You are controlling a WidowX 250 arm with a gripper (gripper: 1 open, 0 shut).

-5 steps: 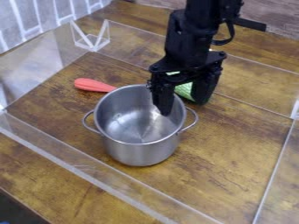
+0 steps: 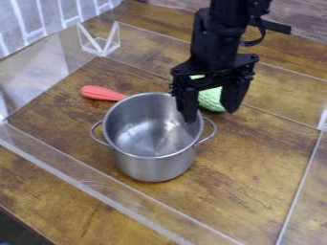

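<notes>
My black gripper [image 2: 209,96] hangs open above the back right rim of a steel pot [image 2: 151,153] with two side handles, which stands upright on the wooden table [image 2: 243,191]. A green item [image 2: 216,99] lies behind the gripper, partly hidden by it; I cannot tell what it is. The pot looks empty. A red utensil [image 2: 105,92] lies to the left behind the pot.
A small white rack-like object [image 2: 99,44] sits at the back left. Clear plastic edges run along the left and right of the table. The front right of the table is clear.
My gripper has shifted slightly, moving a little to the right over the last second. The pot and red utensil look unmoved.
</notes>
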